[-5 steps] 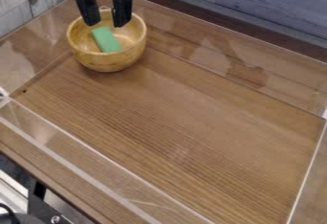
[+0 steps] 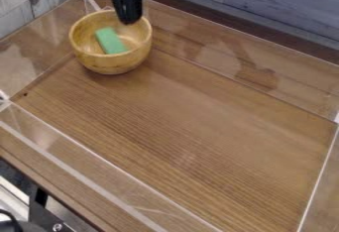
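Note:
A yellow bowl (image 2: 113, 62) stands at the upper left of the wooden floor, with a green block (image 2: 109, 42) lying inside it. My dark gripper (image 2: 129, 16) is above the back rim of the bowl, apart from the block. It is shut, and nothing shows between its fingers, though it is small and blurred.
Clear floor (image 2: 199, 137) fills the middle and right of the tray. Low walls (image 2: 265, 8) run along the back and left sides, and the bowl is near the back left corner.
My gripper has risen from down at the bowl to above its back rim and shifted slightly right. The bowl and green block look almost unchanged.

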